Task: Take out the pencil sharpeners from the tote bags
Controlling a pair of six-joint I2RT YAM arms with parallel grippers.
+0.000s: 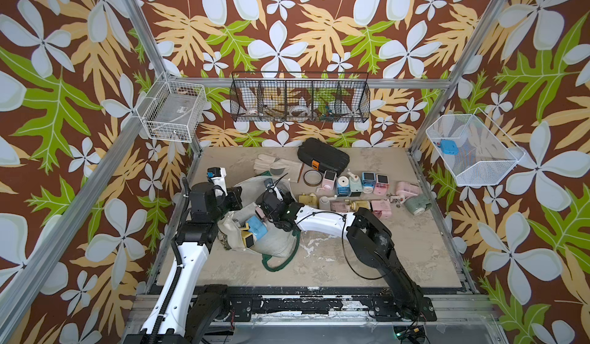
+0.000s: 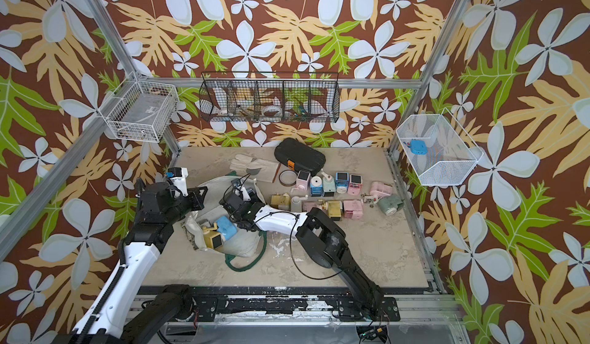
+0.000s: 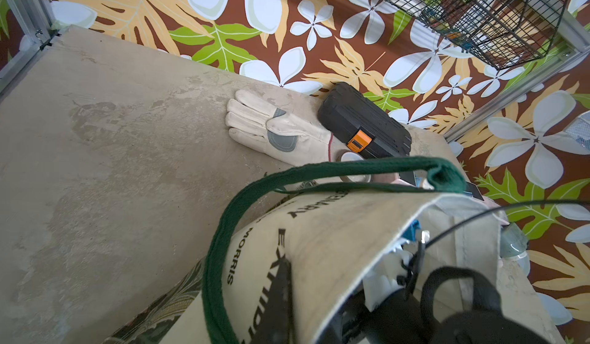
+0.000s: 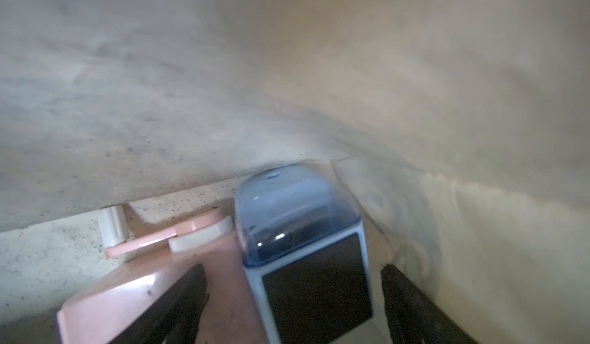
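Observation:
The cream tote bag (image 1: 276, 243) with green handles lies open at the table's left. My left gripper is shut on its rim, one finger outside the cloth and one inside. Inside the bag, my right gripper is part open. Its fingers (image 4: 405, 294) stand either side of a blue sharpener (image 4: 295, 211) with a dark front panel, not visibly gripping it. A pink sharpener (image 4: 153, 301) lies left of that one, partly behind the other finger. A light-blue sharpener (image 1: 256, 226) and a yellow one (image 1: 247, 239) show near the bag's front.
Several sharpeners (image 1: 381, 208) stand in rows right of the bag. Behind are gloves (image 1: 279, 167), a tape ring (image 1: 312, 177) and a black case (image 1: 323, 155). A white basket (image 1: 473, 159) hangs at right, wire baskets (image 1: 300, 101) at back and left. The front right table is clear.

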